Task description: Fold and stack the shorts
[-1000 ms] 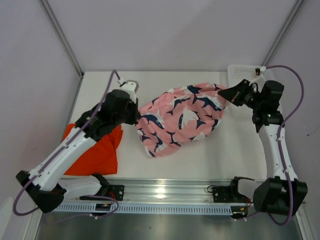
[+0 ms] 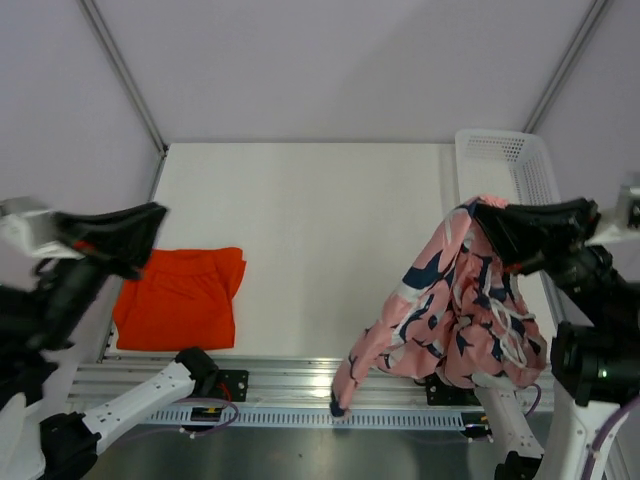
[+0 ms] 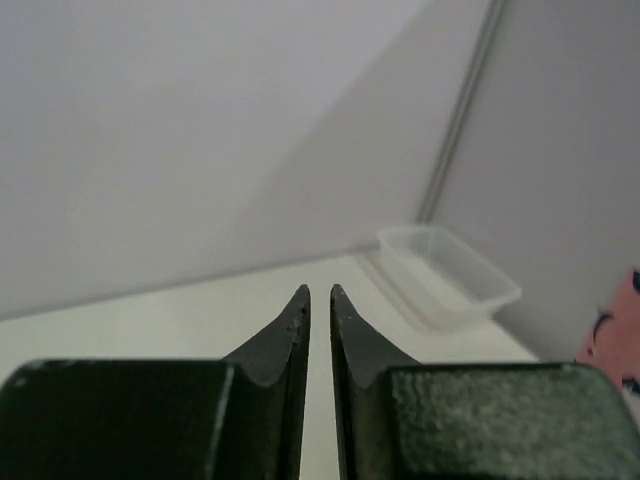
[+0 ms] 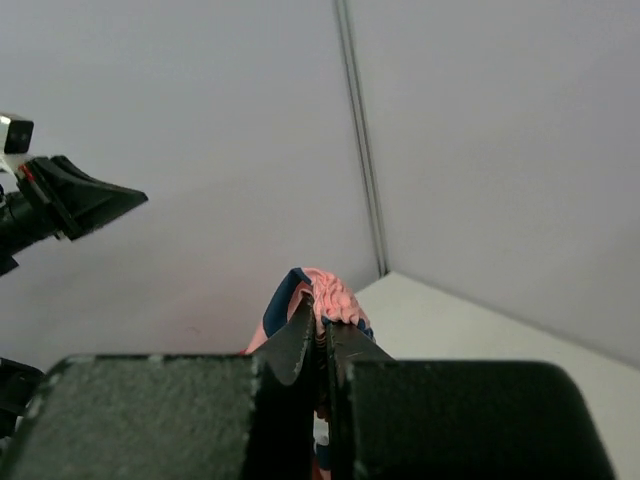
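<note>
Pink shorts with navy shapes and white drawstrings (image 2: 445,310) hang from my right gripper (image 2: 490,230), which is shut on their bunched waist edge; in the right wrist view the cloth (image 4: 328,295) pokes up between the fingers. The shorts dangle over the table's front right, one end swung past the front edge. My left gripper (image 2: 150,225) is raised at the left, blurred in the top view, its fingertips (image 3: 298,305) close together with nothing showing between them. Folded orange shorts (image 2: 180,300) lie at the front left of the table, below it.
A white plastic basket (image 2: 500,140) stands at the back right, partly hidden by the pink shorts and right arm. The middle and back of the white table (image 2: 300,220) are clear. Walls and metal rails (image 2: 320,365) border it.
The pink shorts, earlier stretched between both sides, have swung right and down, now hanging from my right gripper alone. The left arm has pulled back from them; the right gripper has shifted far up and toward the front.
</note>
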